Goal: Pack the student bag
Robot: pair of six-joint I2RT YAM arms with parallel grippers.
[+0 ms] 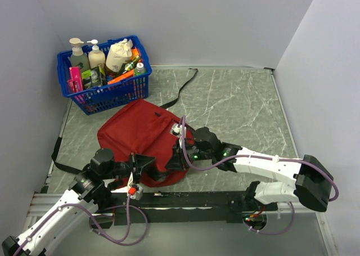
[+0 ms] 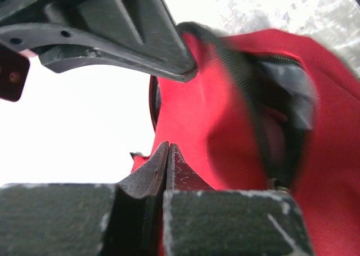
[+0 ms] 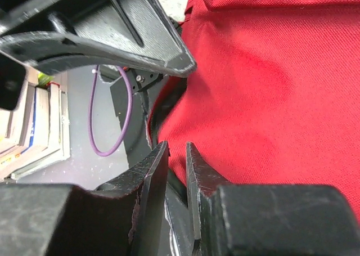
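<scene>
The red bag [image 1: 132, 129] lies flat on the marbled table, and its front end is near the table's front edge. In the left wrist view a black-zipped opening [image 2: 281, 93] shows in the red cloth. My left gripper [image 1: 147, 165] is at the bag's front end; its fingertips [image 2: 160, 166] meet with nothing visible between them. My right gripper [image 1: 177, 165] is over the front right part of the bag. A narrow gap parts its fingertips [image 3: 194, 160], with red cloth [image 3: 253, 109] behind and no fold seen gripped.
A blue basket [image 1: 104, 101] packed with bottles, boxes and other items stands behind the bag at the back left. Black straps [image 1: 180, 93] trail from the bag. Table surface on the right [image 1: 242, 109] is clear. Books [image 3: 42, 126] show at the left edge of the right wrist view.
</scene>
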